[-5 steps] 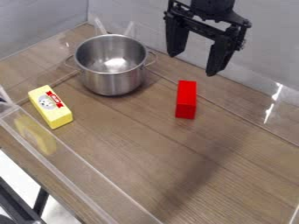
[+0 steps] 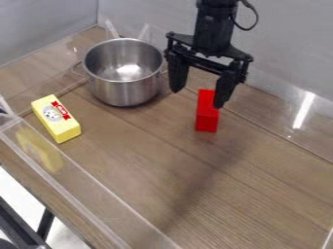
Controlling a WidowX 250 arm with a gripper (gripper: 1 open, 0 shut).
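Observation:
My black gripper [image 2: 201, 78] hangs over the red block [image 2: 207, 117], its two fingers spread open, the right one in front of the block's upper right. A steel pot [image 2: 123, 84] with handles stands left of it. A yellow box [image 2: 55, 119] with red markings lies at the left.
The wooden table [image 2: 196, 195] is clear across the front and right. A pale wall [image 2: 293, 49] closes off the back. A transparent edge or panel runs along the lower left.
My gripper has moved left and lower, and its orientation has stayed about the same. The pot, red block and yellow box have not visibly moved.

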